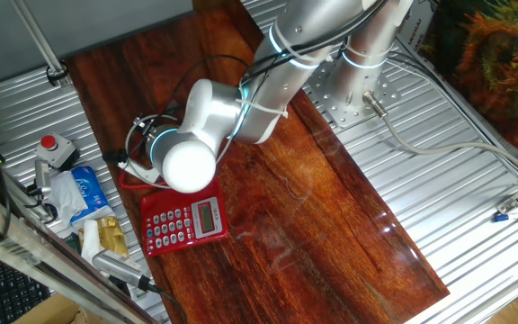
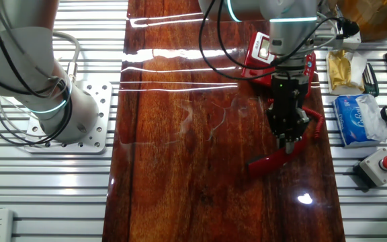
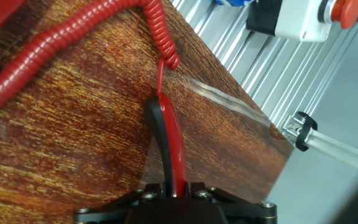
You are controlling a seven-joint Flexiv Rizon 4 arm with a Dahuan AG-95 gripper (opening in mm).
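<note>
The red telephone base (image 1: 185, 220), with its keypad and small display, lies on the brown wooden table. Its red handset (image 2: 269, 163) is off the base, toward the table's edge. From above, the wrist view shows the handset (image 3: 176, 143) as a curved bar, red on one side and black on the other. My gripper (image 2: 287, 142) points down at the handset and is shut on it, the fingers (image 3: 199, 191) close against both sides. A coiled red cord (image 3: 48, 46) runs from the handset's far end. Whether the handset touches the table, I cannot tell.
Beyond the table edge stand a grey box with a red button (image 2: 380, 167), a blue-and-white tissue pack (image 2: 359, 119) and a gold packet (image 2: 345, 70). Much of the tabletop (image 1: 304, 207) is bare.
</note>
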